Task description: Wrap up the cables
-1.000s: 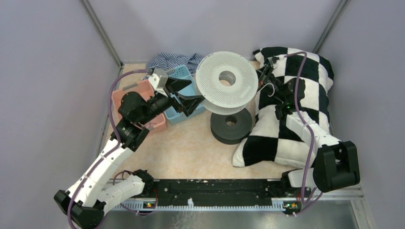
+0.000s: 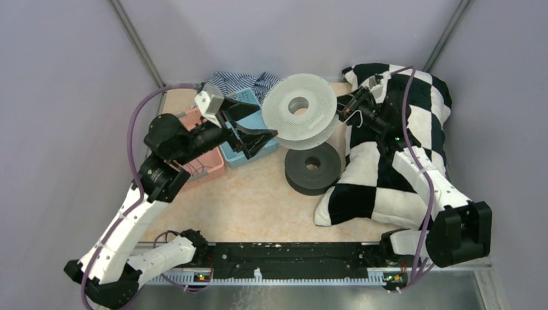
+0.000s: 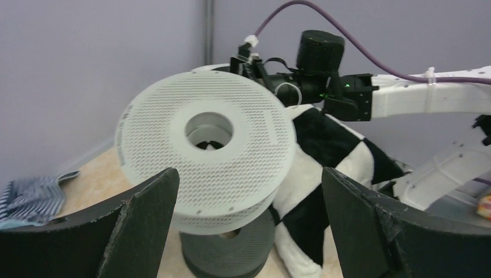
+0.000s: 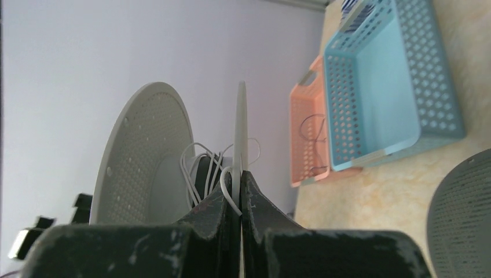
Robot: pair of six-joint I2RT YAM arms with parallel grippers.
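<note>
A white perforated spool [image 2: 284,113] hangs in the air above a dark grey spool [image 2: 312,173] standing on the table. My right gripper is shut on the thin edge of one flange. White cable [image 4: 211,168] loops loosely around the hub between the flanges, and a strand curves out beside the right fingers. In the top view, my left gripper [image 2: 267,121] stands open at the spool's left side, one fingertip close to its rim; contact is unclear. The left wrist view shows the flange face [image 3: 243,150] beyond the spread fingers [image 3: 139,231].
Behind the left arm sit a blue basket [image 4: 379,69] and a pink basket [image 4: 307,110] with a thin cable inside. Striped cloth [image 2: 236,82] lies at the back. A checkered cushion [image 2: 362,161] fills the right side. The table's front middle is clear.
The spool shifted slightly left and changed tilt, with the right arm moving along.
</note>
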